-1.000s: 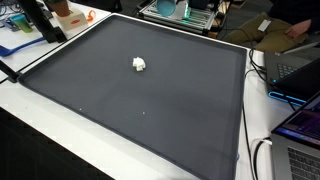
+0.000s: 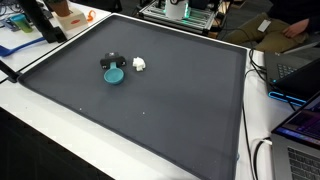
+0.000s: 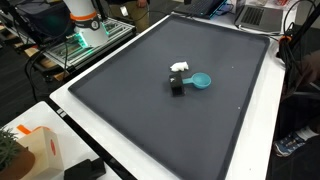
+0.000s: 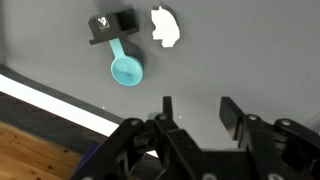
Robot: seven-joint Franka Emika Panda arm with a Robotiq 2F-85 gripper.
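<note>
A turquoise scoop lies on the dark mat, its handle reaching to a small black block. Beside them is a small white piece. In exterior view 2 the scoop is right of the block, and the white piece is behind the block. From the wrist view, my gripper hangs well away from the block, scoop and white piece. Its fingers stand apart; nothing shows between the tips. Neither exterior view shows the gripper clearly.
Most of the dark mat is bare. Laptops stand along the right in exterior view 1. In exterior view 2 a plant pot and a cardboard box sit at the near left corner.
The turquoise scoop, with something black beside it, has moved from the far edge near the robot's base toward the left, onto the mat. The white piece has stayed put.
</note>
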